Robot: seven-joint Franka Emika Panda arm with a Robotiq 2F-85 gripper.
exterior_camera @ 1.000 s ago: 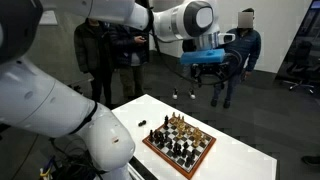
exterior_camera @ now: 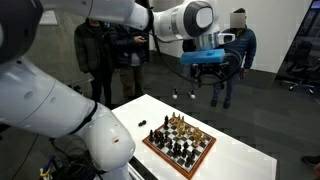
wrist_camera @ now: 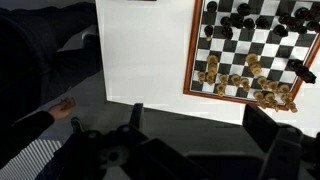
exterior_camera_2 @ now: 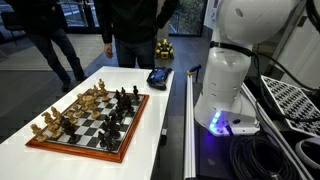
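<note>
On the white table lies a wooden-framed chessboard with dark and light pieces standing on it. The dark pieces and the tan pieces stand in groups on opposite sides of the board. From above, the wrist view has the board at its upper right, with part of it cut off by the frame's edge. High over the table hangs my gripper, open, its two black fingers wide apart and nothing between them. It is well clear of every piece.
Bare white table extends beside the board. Two small dark items lie near the table's left corner. People stand behind the table. A black device rests at the table edge.
My arm and gripper look unmoved, and so do the board and pieces. At the right edge of exterior view 1, a small part of someone or something has shifted slightly.
</note>
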